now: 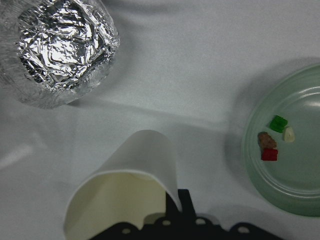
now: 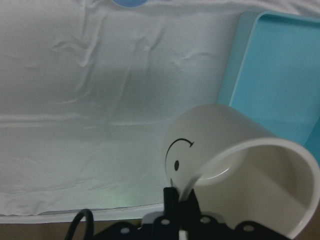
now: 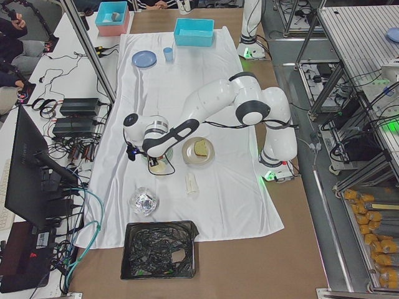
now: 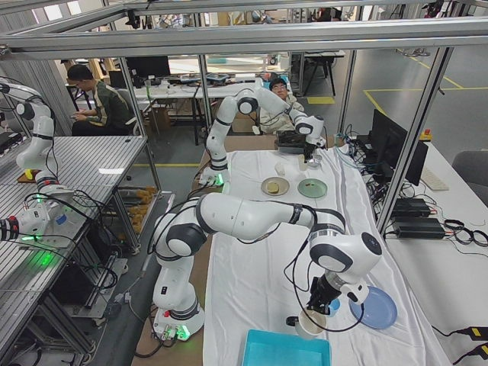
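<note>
My left gripper is shut on the rim of a pale cup (image 1: 120, 195), which lies tilted toward it above the cloth, between a foil-lined bowl (image 1: 65, 45) and a green plate (image 1: 280, 175) holding small food pieces. My right gripper is shut on the rim of a white mug (image 2: 220, 130) with a drawn smiley face, held tilted beside a turquoise bin (image 4: 286, 351).
A blue plate (image 4: 374, 309) and blue cup (image 3: 168, 55) are on the cloth at the far end. A tan plate (image 3: 206, 156) with a yellow item sits mid-cloth. A black bin (image 3: 159, 271) stands at the near end.
</note>
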